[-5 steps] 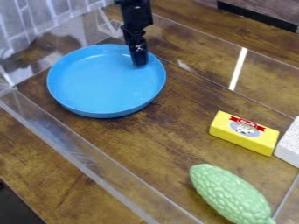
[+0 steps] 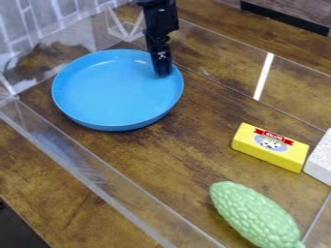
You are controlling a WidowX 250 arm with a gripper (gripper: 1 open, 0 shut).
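Note:
My black gripper reaches down from the top centre, its lower end at the back right rim of a round blue plate. Whether it is open, shut or holding the rim is too small and dark to tell.
A yellow box with a red label lies at the right, beside a white object at the edge. A green bumpy vegetable lies at the bottom right. Clear plastic walls run along the left. The middle of the wooden surface is clear.

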